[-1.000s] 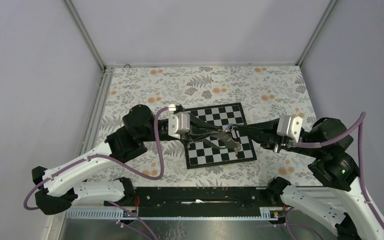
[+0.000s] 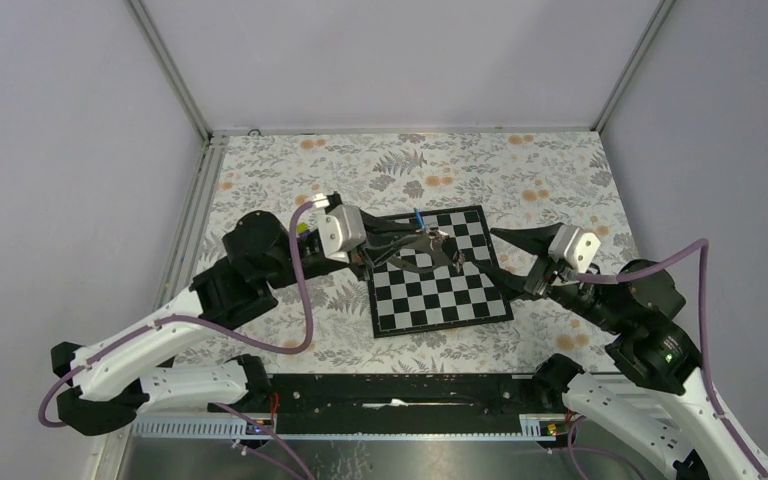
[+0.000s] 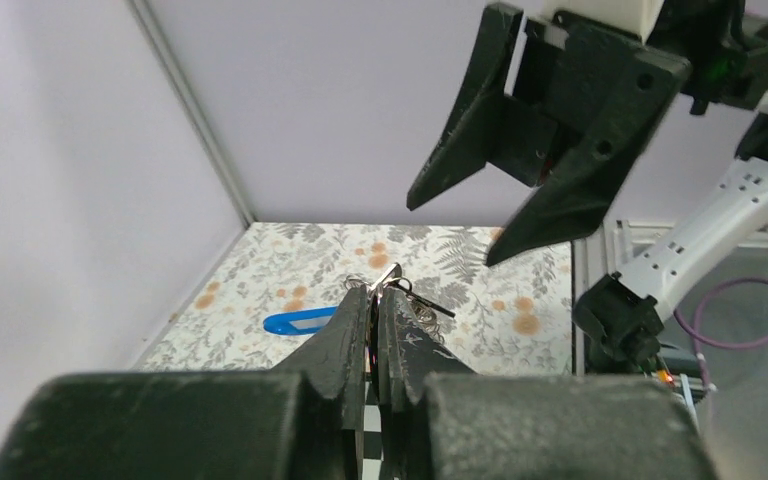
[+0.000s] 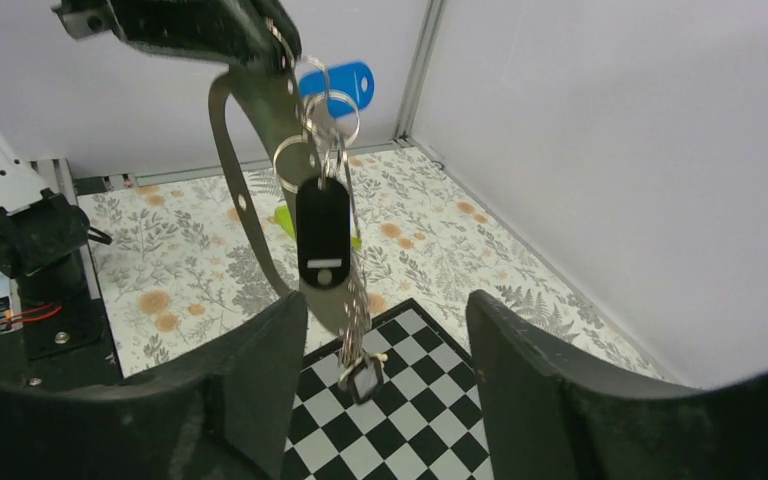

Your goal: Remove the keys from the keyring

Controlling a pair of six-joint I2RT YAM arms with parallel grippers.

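Observation:
The keyring bunch hangs in the air above the checkered board, with my left gripper (image 2: 430,236) shut on part of it. In the right wrist view it shows several metal rings (image 4: 292,160), a black fob (image 4: 323,232), a thin chain (image 4: 355,310) and a blue-headed piece (image 4: 350,84), likely a key. The same blue piece (image 3: 300,321) sticks out left of the left fingertips in the left wrist view. To the right of the bunch, my right gripper (image 2: 486,250) stands open, its fingers spread and apart from it. Exactly which part the left fingers pinch is hard to tell.
Below lies the checkered board (image 2: 440,318) on a floral-patterned table surface (image 2: 550,180). Beyond the bunch, a yellow-green item (image 4: 285,221) rests on the table. Walls close off the back and both sides; the table's back half is otherwise clear.
My right gripper went from shut at the bunch to open, and drew slightly away to the right. The left gripper moved left and toward the back with the bunch; the blue piece now points backward.

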